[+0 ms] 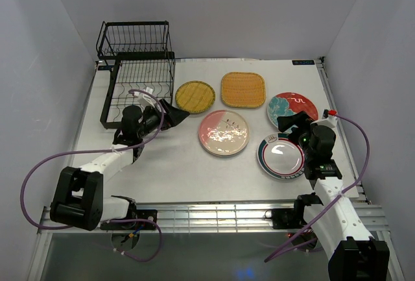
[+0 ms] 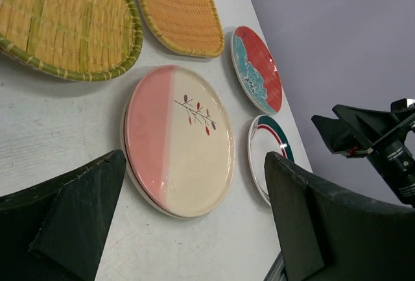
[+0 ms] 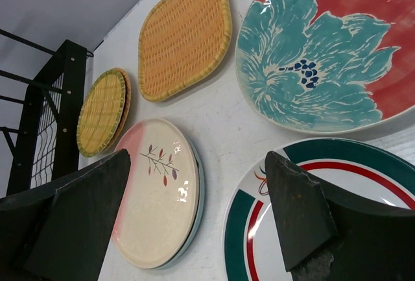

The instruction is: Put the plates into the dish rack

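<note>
A black dish rack (image 1: pixel 135 52) stands at the back left, with no plates visible in it. My left gripper (image 1: pixel 176 113) is open between the rack and a pink-and-cream plate stack (image 1: pixel 223 132), beside a round woven tray (image 1: pixel 194 93). My right gripper (image 1: pixel 290 124) hangs open over the right-hand plates: a red plate with a teal flower (image 1: pixel 298 102) and a white plate with green and red rim (image 1: pixel 282 159). Both wrist views show empty space between the fingers.
A rectangular woven tray (image 1: pixel 242 89) lies at the back centre. The front middle of the white table (image 1: pixel 188 177) is clear. Walls border both sides.
</note>
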